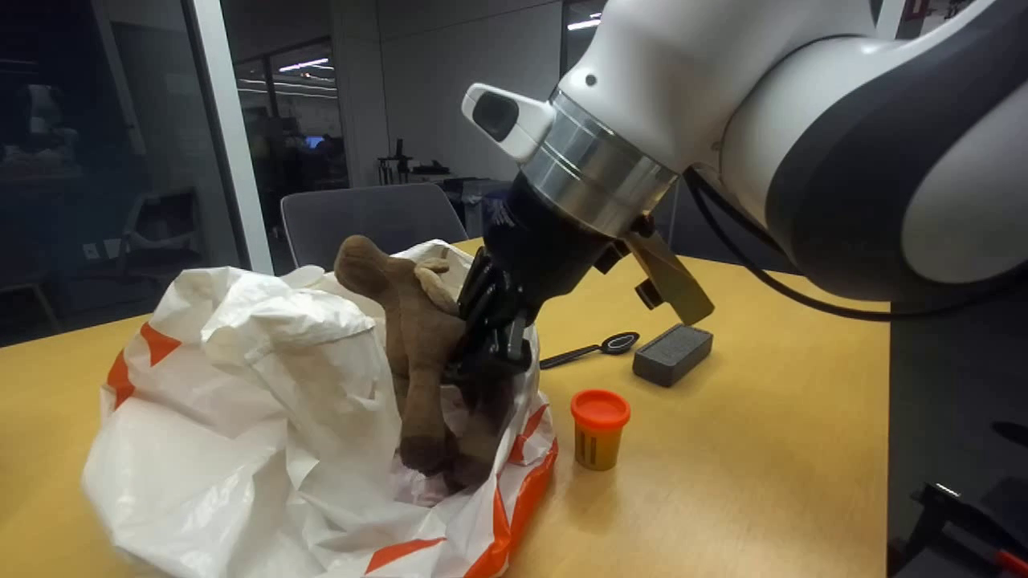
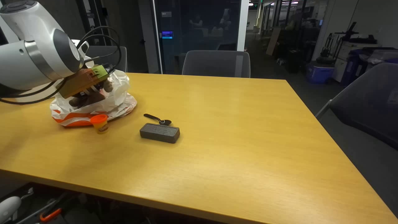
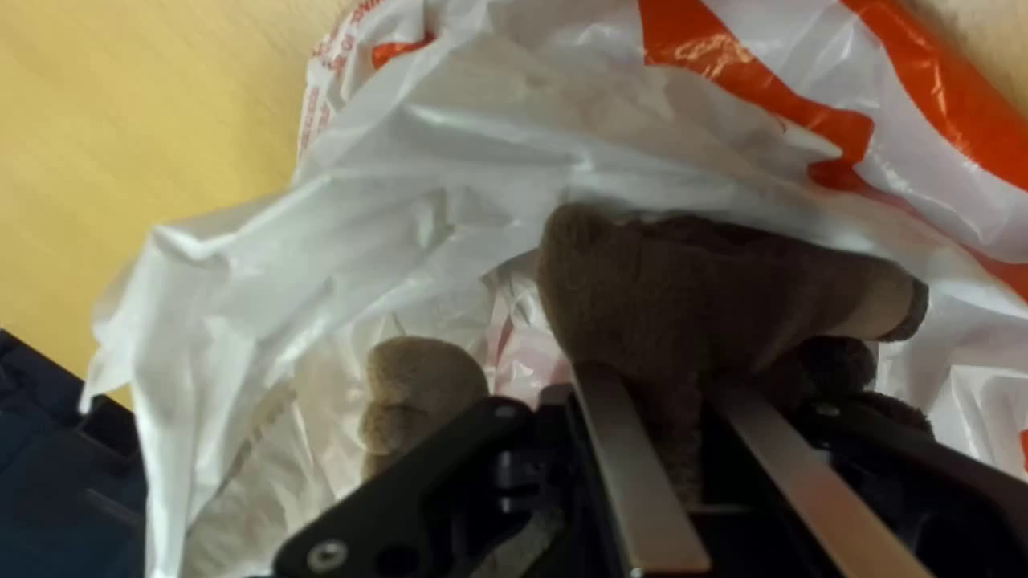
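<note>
A brown plush animal (image 1: 421, 327) hangs partly inside the mouth of a white plastic bag (image 1: 193, 424) with orange stripes. My gripper (image 1: 482, 361) is shut on the toy's body, its black fingers reaching in over the bag's right rim. In the wrist view the brown plush (image 3: 665, 289) lies between and beyond the two fingers, with the bag (image 3: 453, 164) bunched around it. The toy's head rises above the bag opening and its legs point down inside. Exterior view 2 shows the bag (image 2: 121, 99) mostly behind the arm, only part of the plush visible.
An orange-lidded yellow tub (image 1: 598, 433) stands just right of the bag. Beyond it lie a dark grey block (image 1: 672, 355) and a black spoon (image 1: 593, 350). The table (image 2: 253, 149) is clear to the right in exterior view 2.
</note>
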